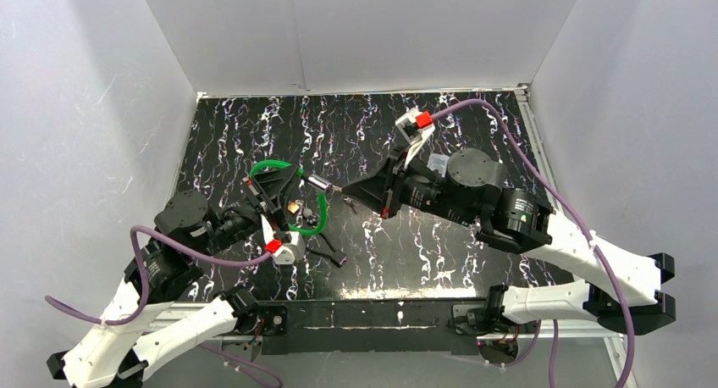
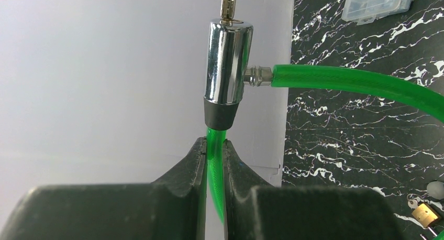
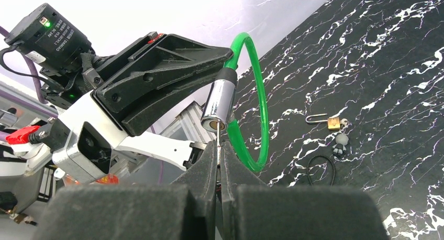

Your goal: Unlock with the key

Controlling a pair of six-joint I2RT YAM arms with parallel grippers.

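Observation:
A chrome cylinder lock with a green cable hangs in the air between the arms. My left gripper is shut on the cable just behind the lock's black end sleeve. A thin metal key meets the keyhole end of the lock in the left wrist view; its tip is hidden there, so how deep it sits cannot be told. On the key's other end my right gripper is shut. Key and lock look nearly in line. The cable's side plug is seated in the lock body.
Below on the black marbled table lie a brass padlock, a small grey-topped item and a black cord. A clear plastic box stands farther off. Much of the table is bare.

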